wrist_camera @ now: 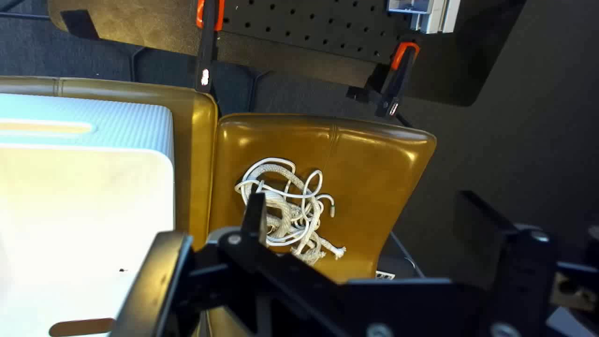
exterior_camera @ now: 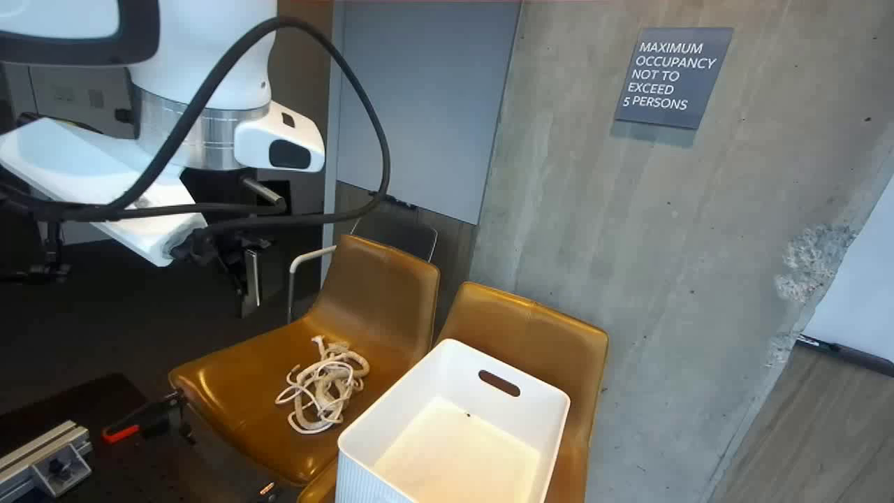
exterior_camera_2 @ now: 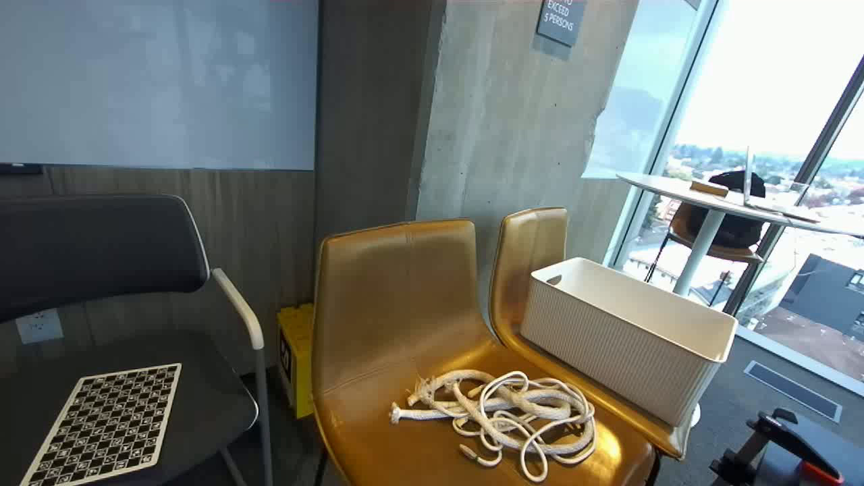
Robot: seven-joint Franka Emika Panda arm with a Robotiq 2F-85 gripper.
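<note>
A loose tangle of white and cream rope (exterior_camera: 325,385) lies on the seat of a tan leather chair (exterior_camera: 243,377). In exterior view 2 the rope (exterior_camera_2: 510,417) shows thick and thin strands looped over each other. An empty white bin (exterior_camera: 457,427) rests on the neighbouring tan chair. My gripper is open, its dark fingers apart at the bottom of the wrist view. It is above the chairs, clear of the rope (wrist_camera: 292,210), which shows below it. Exterior view 1 has the arm at upper left, a finger (exterior_camera: 252,281) pointing down.
Clamps with red parts (wrist_camera: 405,56) grip the edge of a dark perforated board (wrist_camera: 314,25) beside the chairs. A concrete wall (exterior_camera: 670,276) stands behind them. A black chair (exterior_camera_2: 105,267) carrying a patterned board (exterior_camera_2: 109,425) is at the left in exterior view 2.
</note>
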